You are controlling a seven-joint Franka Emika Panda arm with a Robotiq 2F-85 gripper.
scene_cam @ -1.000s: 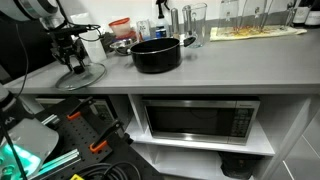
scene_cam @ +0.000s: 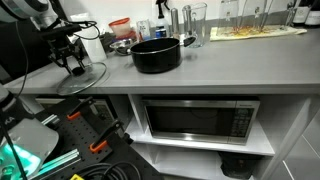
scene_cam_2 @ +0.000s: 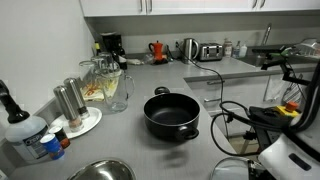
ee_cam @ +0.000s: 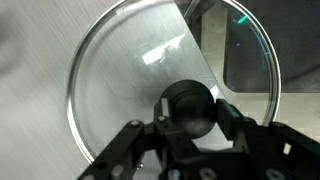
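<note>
A round clear glass lid with a metal rim (ee_cam: 72, 103) fills much of the wrist view. Its black knob (ee_cam: 188, 97) sits between the fingers of my gripper, which is shut on it. In exterior view 1, the gripper (scene_cam: 76, 70) is at the counter's left end, above the lid (scene_cam: 88, 80). The lid reaches past the counter's front edge; whether it touches the counter I cannot tell. A black pot (scene_cam: 157, 57) stands uncovered on the counter, right of the lid. Exterior view 2 shows the pot's open top (scene_cam_2: 172, 108).
Tall glasses (scene_cam: 197, 25) stand behind the pot. A metal bowl (scene_cam_2: 104, 172), a plate with shakers (scene_cam_2: 88, 122) and bottles (scene_cam_2: 52, 146) occupy another part of the counter. Right of the pot, the front part of the countertop (scene_cam: 250, 65) is clear. A microwave (scene_cam: 202, 120) sits below.
</note>
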